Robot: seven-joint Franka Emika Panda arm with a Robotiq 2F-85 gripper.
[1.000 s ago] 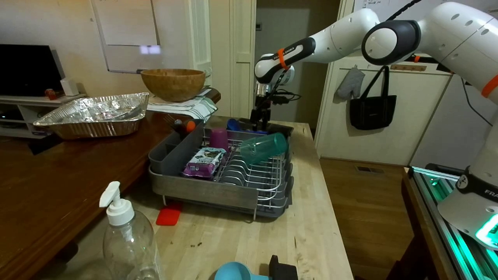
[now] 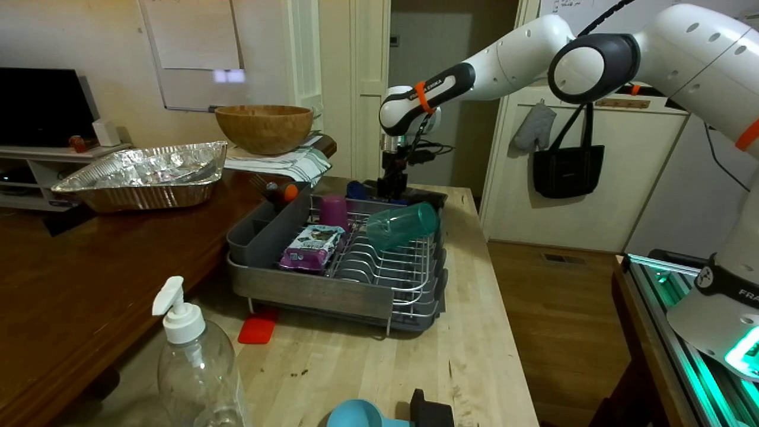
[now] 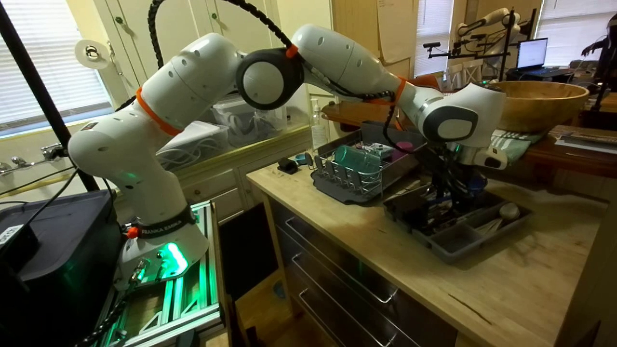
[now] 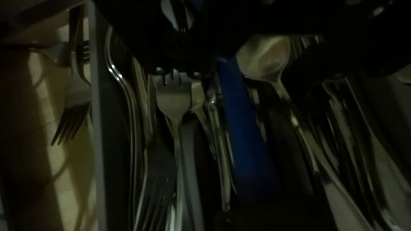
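My gripper is down in the grey cutlery tray [image 3: 448, 252], in poor light. Its two dark fingers stand apart in the wrist view, so it looks open. In the gap between them show a blue handle [image 4: 246, 134] and the bowl of a metal spoon [image 4: 266, 54]; whether either finger touches them is too dark to tell. A fork [image 4: 173, 96] lies under the left finger, with more forks beside it. In exterior view 1 the dish rack partly hides the tray, and the fingertips cannot be made out.
Left of the tray wall [image 4: 98, 115], loose forks [image 4: 75, 96] lie outside. The dish rack [image 2: 313, 288] stands beside the tray, holding a green cup [image 2: 402, 226], a purple cup [image 2: 332, 210] and a purple packet [image 2: 311, 248]. Bare counter [image 3: 538, 272] lies in front of the tray.
In exterior view 1 the wrist and gripper have shifted slightly left and lower, deeper behind the rack. The rack and its contents have stayed where they were.
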